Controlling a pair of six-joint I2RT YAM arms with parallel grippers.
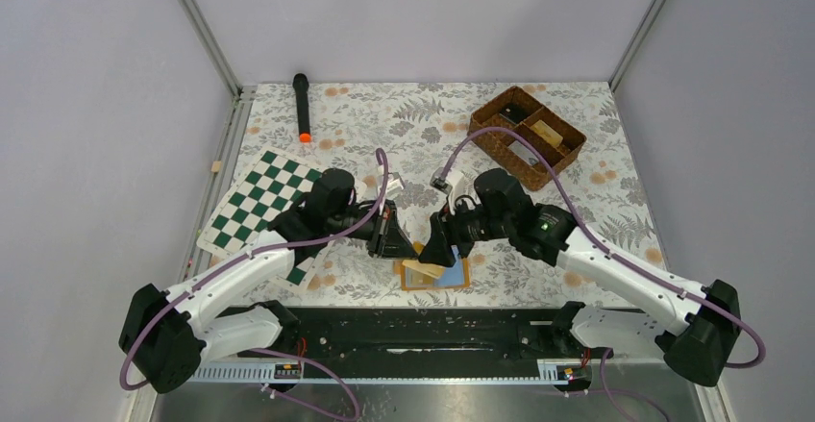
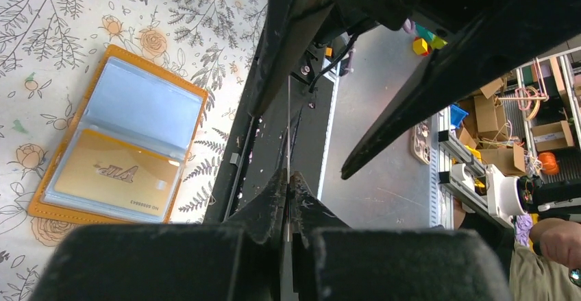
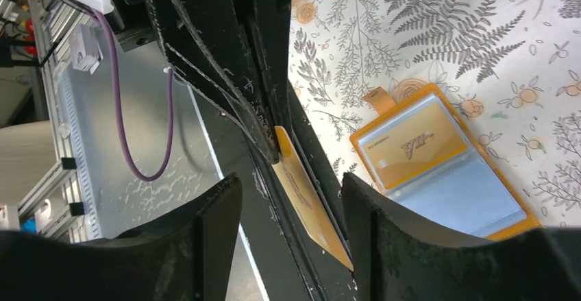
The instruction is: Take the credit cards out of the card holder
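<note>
A gold card is pinched at one end by my left gripper, which is shut on it; the left wrist view shows this card edge-on as a thin line. My right gripper stands open, its fingers on either side of the card's free end, with gaps visible. From above, both grippers meet over the card holder, the right one partly covering the card. The orange-edged card holder lies open on the table, another gold card in one clear pocket; its other side looks pale blue.
A divided wicker basket at the back right holds a few flat items. A checkered board lies left and a microphone back left. The back middle of the table is clear.
</note>
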